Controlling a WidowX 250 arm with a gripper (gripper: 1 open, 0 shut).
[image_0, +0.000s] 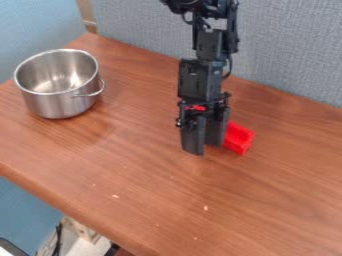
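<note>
A red object (238, 138) lies on the wooden table (134, 180), mostly behind my black gripper (203, 135), which points down over it at the centre-right. A small red part also shows above the fingers. The fingers overlap the red object in this view, and I cannot tell whether they grip it. A steel pot (59, 84) with a side handle stands on the table at the left, apart from the gripper.
A grey padded wall (294, 50) runs behind the table. The table's front left edge drops to a blue surface (20, 210). The front and right of the table are clear.
</note>
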